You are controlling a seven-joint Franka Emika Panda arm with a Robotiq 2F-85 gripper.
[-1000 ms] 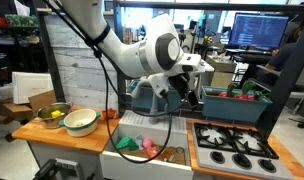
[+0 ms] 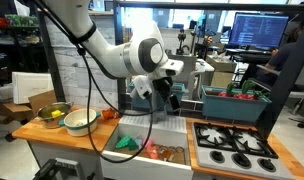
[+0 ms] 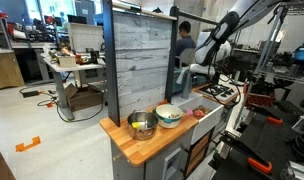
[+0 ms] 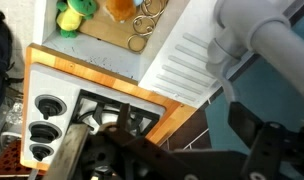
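My gripper (image 2: 173, 101) hangs in the air above the counter, between the open drawer and the toy stove, pointing down. Its fingers stand apart, and nothing shows between the dark fingers at the bottom of the wrist view. Below it to the left in exterior view 1, the open drawer (image 2: 120, 157) holds several small toys. In the wrist view a green and yellow toy (image 4: 74, 16), an orange piece (image 4: 120, 8) and metal rings (image 4: 137, 43) lie inside it. The black-topped stove (image 2: 232, 146) has several knobs along its front.
A white bowl (image 2: 80, 123) and a metal pot (image 2: 54, 112) stand on the wooden counter at left. Behind the stove is a teal basket (image 2: 232, 108) with red and green items. A white faucet (image 4: 275, 42) rises close to the gripper, beside a ribbed white rack (image 4: 182, 68).
In exterior view 1 the arm's head and gripper have shifted left and a little lower, toward the drawer side. The drawer, its toys and the stove look unmoved.
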